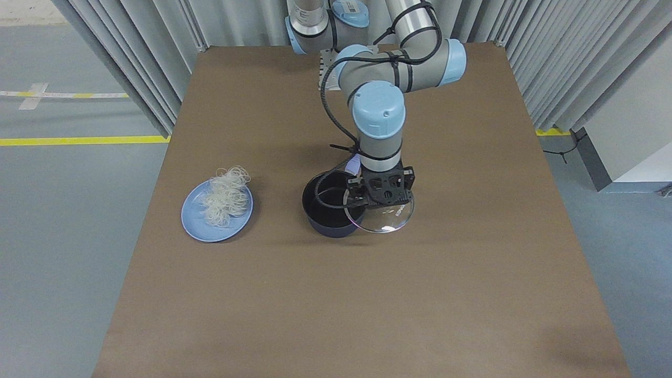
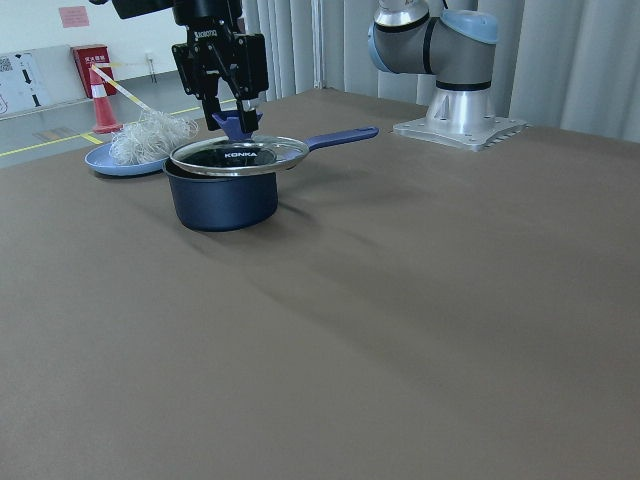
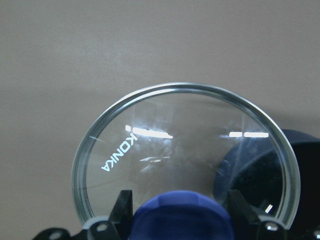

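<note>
My gripper is shut on the blue knob [image 3: 181, 222] of a glass pot lid [image 3: 165, 140] marked KONKA. The lid hangs just above and to the right of the dark blue pot [image 1: 322, 223] in the front view, still overlapping its rim. The pot stands on the table with part of its inside uncovered; in the left view its long blue handle [image 2: 343, 137] points right. A blue plate [image 2: 124, 170] holds a pile of white noodles [image 1: 223, 198] beside the pot.
The brown table [image 1: 409, 296] is clear in front of and to the right of the pot. The arm's base [image 2: 460, 125] stands at the back edge, before grey curtains.
</note>
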